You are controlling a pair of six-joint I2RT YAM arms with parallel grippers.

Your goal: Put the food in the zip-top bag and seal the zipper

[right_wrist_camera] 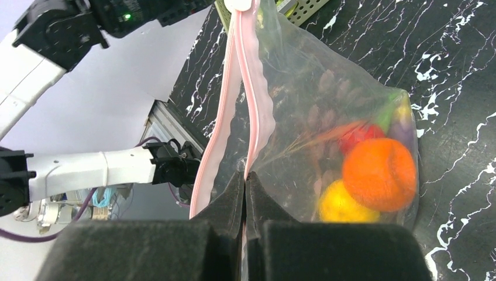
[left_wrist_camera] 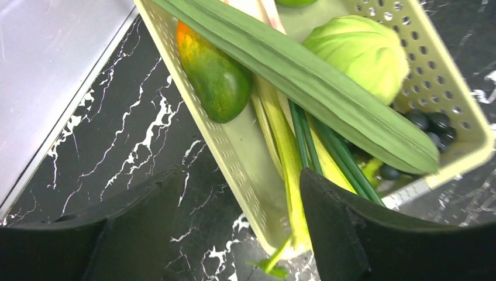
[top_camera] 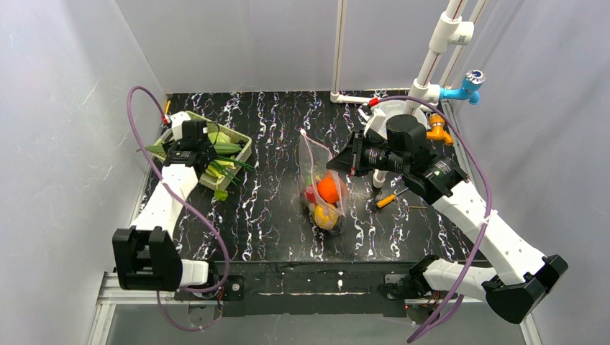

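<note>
The zip bag (top_camera: 322,183) stands mid-counter with orange, red and yellow food inside. My right gripper is shut on its pink-edged rim (right_wrist_camera: 257,111). My left gripper is open, pointing down over the basket (top_camera: 241,162) at the left. The left wrist view shows a long green leaf (left_wrist_camera: 357,105), a green-orange papaya (left_wrist_camera: 216,88), a pale cabbage (left_wrist_camera: 362,50), celery-like stalks (left_wrist_camera: 292,193) and dark grapes (left_wrist_camera: 430,129) in it, with nothing between the gripper's fingers.
Taps (top_camera: 439,129) and white pipes stand at the back right beside a white basin. An orange-handled tool (top_camera: 386,200) lies right of the bag. The counter between basket and bag is clear.
</note>
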